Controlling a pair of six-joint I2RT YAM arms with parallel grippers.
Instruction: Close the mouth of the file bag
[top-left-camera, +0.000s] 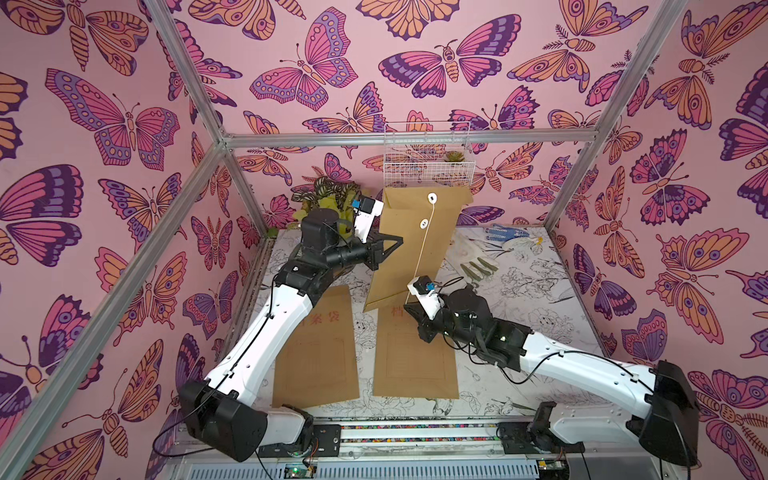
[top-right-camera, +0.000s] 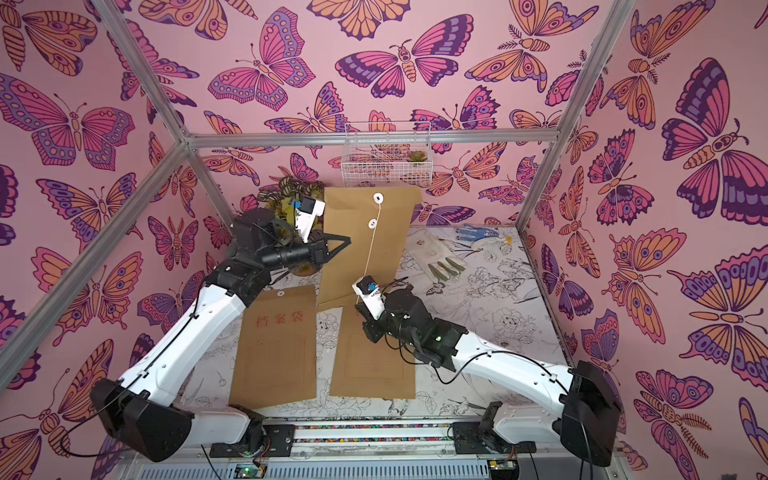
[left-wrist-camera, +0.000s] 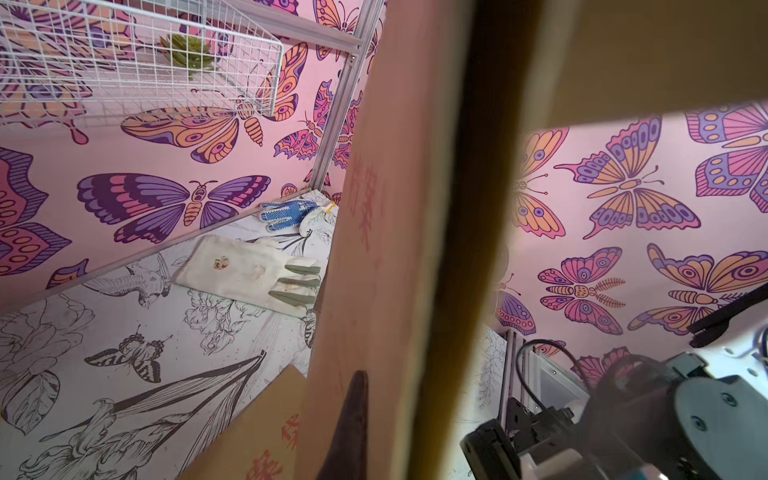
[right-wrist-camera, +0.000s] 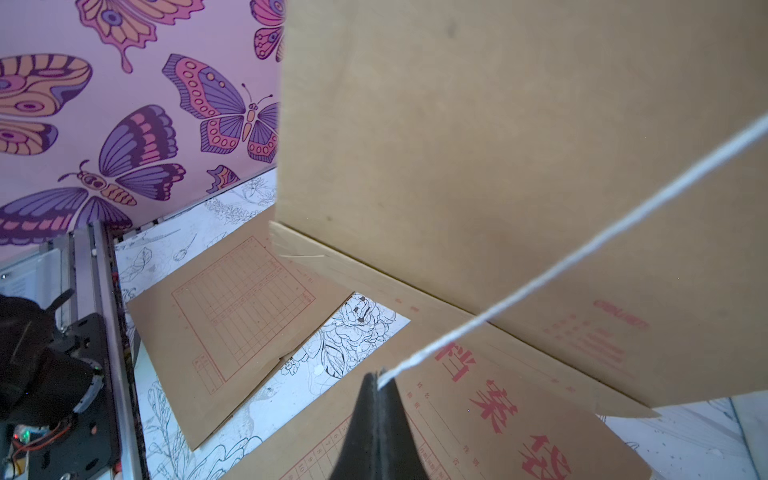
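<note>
The kraft file bag (top-left-camera: 404, 240) stands upright, its flap at the top with two white string buttons (top-left-camera: 432, 197). My left gripper (top-left-camera: 386, 244) is shut on the bag at its left side; its fingertips are mostly hidden in the left wrist view. The string (right-wrist-camera: 576, 256) runs from the buttons down to my right gripper, which is shut on it, low in front of the bag and pulling it taut.
Two more file bags (top-left-camera: 316, 360) (top-left-camera: 414, 360) lie flat on the table. Gloves (top-left-camera: 500, 236) lie at the back right, plants (top-left-camera: 324, 196) at the back left, and a wire basket (top-left-camera: 424, 172) hangs behind.
</note>
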